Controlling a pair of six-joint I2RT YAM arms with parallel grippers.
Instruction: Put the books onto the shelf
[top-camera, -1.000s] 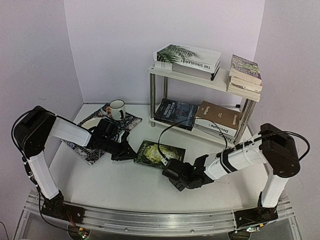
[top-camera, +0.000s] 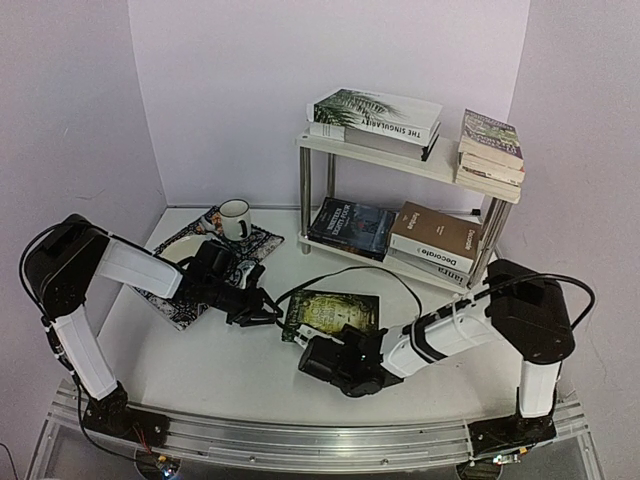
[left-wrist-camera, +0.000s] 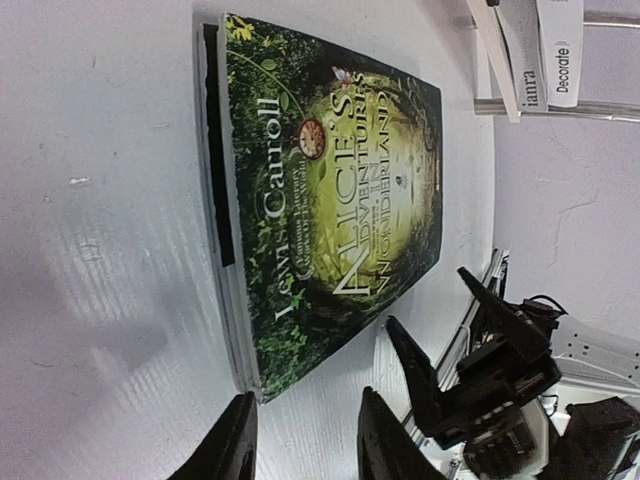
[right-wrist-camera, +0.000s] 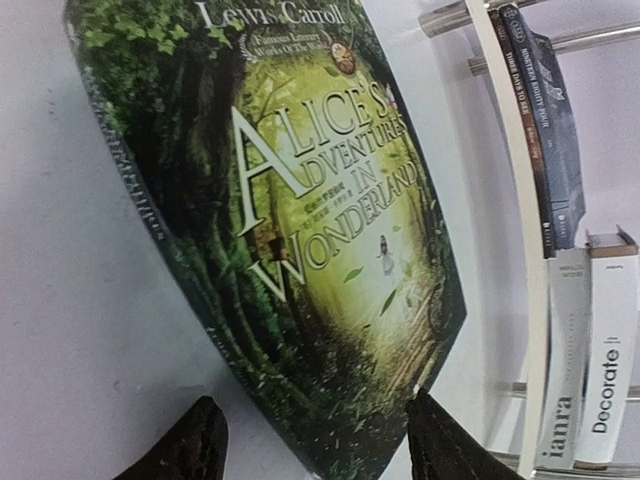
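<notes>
The green Alice's Adventures in Wonderland book lies flat on the white table, in front of the shelf, with something dark and thin along its edge in the left wrist view. My left gripper stands open at the book's left side, nothing visible between its fingers. My right gripper is at the book's near side, open, its fingertips low by the cover; in the top view its arm partly hides that side. Books sit on the lower shelf, more on the upper.
The two-tier shelf stands at the back right. At the back left a patterned mat holds a mug and a plate partly behind my left arm. The front middle of the table is bare.
My right gripper has moved left along the book's near side. The book has shifted a little right and toward the front. My left gripper has moved slightly right.
</notes>
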